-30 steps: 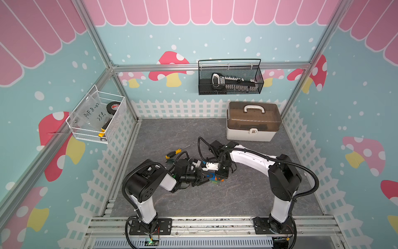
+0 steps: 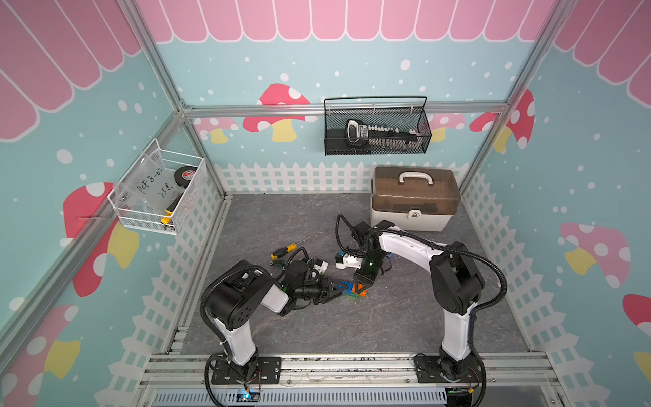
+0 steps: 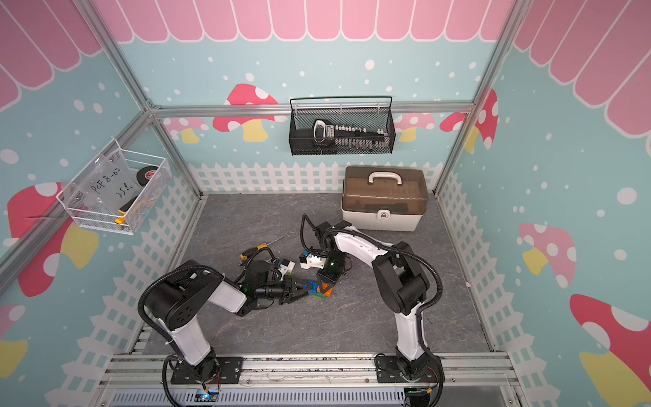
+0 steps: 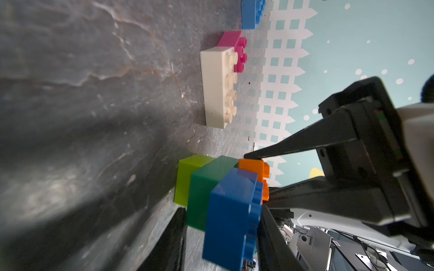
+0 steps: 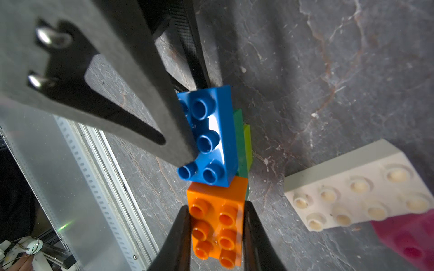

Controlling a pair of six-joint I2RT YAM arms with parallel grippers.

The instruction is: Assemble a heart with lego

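Observation:
In the middle of the floor is a cluster of bricks: blue [image 4: 228,216], green [image 4: 201,198], lime [image 4: 185,176] and orange [image 5: 217,194]. My left gripper [image 2: 342,287] is shut on the blue brick at one end. My right gripper is shut on the orange brick, which sits against the blue and green ones. A white 2x4 brick [image 4: 214,85] and a pink brick [image 4: 228,40] lie close by; another blue brick [image 4: 248,13] is farther off.
A screwdriver [image 2: 284,251] lies back left. A toolbox [image 2: 413,203] stands at back right. Wire baskets [image 2: 376,135] hang on the walls. The front floor is clear.
My right arm has shifted slightly, its wrist tilting upright above the cluster, and the orange brick shows more clearly. My left arm looks unchanged.

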